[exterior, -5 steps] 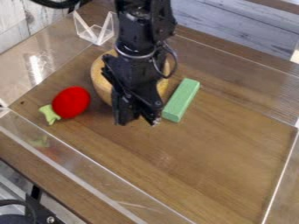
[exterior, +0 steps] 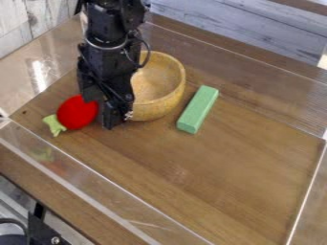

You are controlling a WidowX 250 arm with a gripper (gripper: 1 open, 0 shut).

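Observation:
My black gripper (exterior: 105, 107) is low over the left part of the wooden table, open, its fingers beside a red round object (exterior: 76, 113) with a pale green top (exterior: 54, 125), perhaps a toy vegetable. A wooden bowl (exterior: 159, 84) sits behind and right of the gripper, partly hidden by it. A light green block (exterior: 197, 109) lies to the bowl's right. Whether the fingers touch the red object is unclear.
The front and right of the wooden table (exterior: 230, 182) are clear. A clear plastic rail runs along the near left edge, and a pale wall stands at the back.
My gripper has moved left, away from in front of the bowl to beside the red object, uncovering more of the bowl's right side.

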